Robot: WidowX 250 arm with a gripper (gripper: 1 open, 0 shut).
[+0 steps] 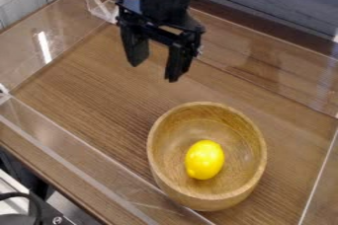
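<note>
My black gripper [157, 49] hangs over the upper middle of the wooden surface, its fingers spread open with nothing visible between them. Below it and to the right, a yellow oval object [205, 160] lies inside a round tan bowl [172, 140]. The gripper is apart from the bowl, above it in the view.
The wooden table [79, 101] is clear to the left of the bowl and at the upper right. Edges of the workspace show at the top and left, with some dark cable at the lower left corner.
</note>
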